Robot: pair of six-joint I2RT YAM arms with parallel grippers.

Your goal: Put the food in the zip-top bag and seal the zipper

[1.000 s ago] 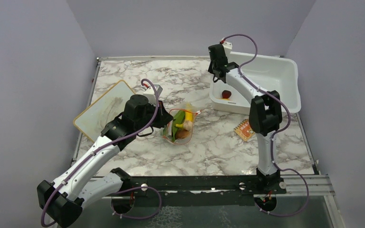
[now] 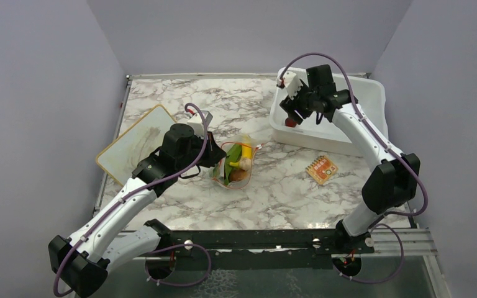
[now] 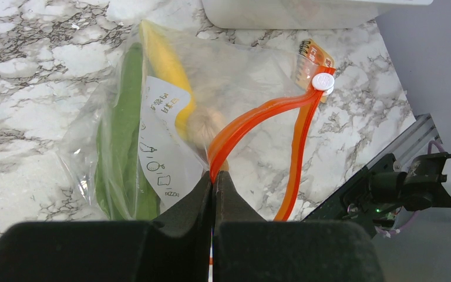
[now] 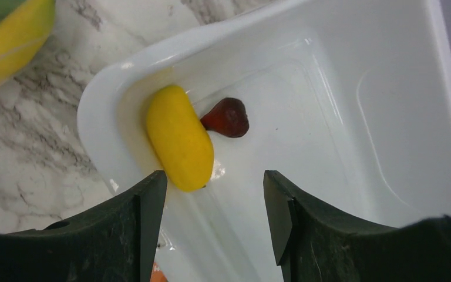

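Observation:
The clear zip top bag (image 3: 170,117) with its orange zipper (image 3: 258,114) stands near the table's middle, its mouth spread. A green food item (image 3: 123,135), a yellow one (image 3: 167,64) and some brownish pieces show inside it. In the left wrist view my left gripper is shut on the bag's orange rim. My right gripper is open above the left end of the white bin (image 2: 323,141), nothing between its fingers. Below it, a yellow oblong food item (image 4: 179,138) lies along the bin wall, beside a small dark red one (image 4: 229,117).
Right of the bag, an orange spiral-bound notepad-like item (image 2: 322,169) lies in front of the bin. A white board with a tan edge (image 2: 133,139) rests at the left. Marble-patterned table is clear behind and in front of the bag.
My right gripper has moved from the bin's back left corner to the right and forward, over the bin. The bin has shifted slightly left. My left arm and the bag have stayed still.

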